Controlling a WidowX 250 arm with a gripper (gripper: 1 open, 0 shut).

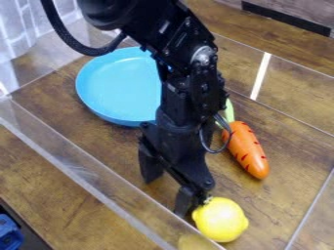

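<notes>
My black gripper (167,184) is low over the wooden board, pointing down with its fingers apart. Its fingertips are just left of and behind a yellow lemon (222,221) near the front. A blue plate (107,88) lies behind the arm at the upper left, partly hidden by it. An orange toy carrot (248,151) with a pale green top lies to the right of the gripper. Whether anything sits between the fingers is hard to see.
Clear edging strips run along the left and front-left of the board. A blue object (8,234) sits at the lower left corner. Bare board lies at the upper right and lower right.
</notes>
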